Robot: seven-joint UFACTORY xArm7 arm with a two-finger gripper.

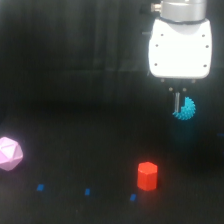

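My gripper [179,108] is at the upper right of the camera view, pointing down below its white housing. Its two thin fingers stand close together, with a narrow dark gap between them. A bright blue toothed, round piece [187,109] shows right at the fingertips, mostly to their right. Whether the fingers grip it or merely overlap it from this angle, I cannot tell. Lower down, a red block [147,177] with a hexagonal outline rests on the dark surface. A pink faceted ball [9,153] lies at the left edge.
Small blue marks [87,191] dot the dark tabletop near the front, one of them just left of the red block's foot. Between the pink ball and the red block the surface is otherwise bare. Dark drapery hangs behind.
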